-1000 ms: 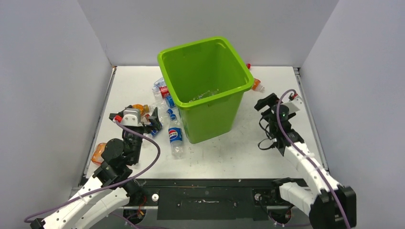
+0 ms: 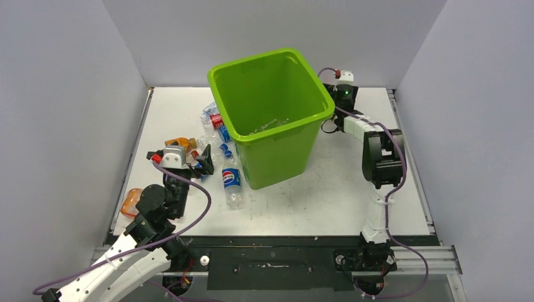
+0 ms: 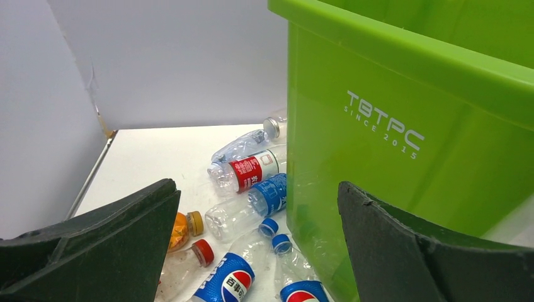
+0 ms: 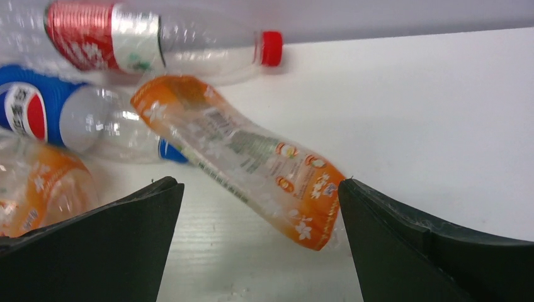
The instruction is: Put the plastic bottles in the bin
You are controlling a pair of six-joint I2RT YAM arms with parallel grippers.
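The green bin stands mid-table with clear plastic inside. Pepsi, red-label and orange bottles lie left of it. My left gripper is open and empty, above the bottles beside the bin. My right gripper has reached behind the bin's right side, open over a crumpled orange-label bottle; a red-capped bottle and a Pepsi bottle lie just beyond.
Walls enclose the table. The front right of the table is clear. A flattened orange bottle lies at the front left.
My right arm has moved toward the back and left, to the bottles behind the bin's right side. The left arm has barely moved.
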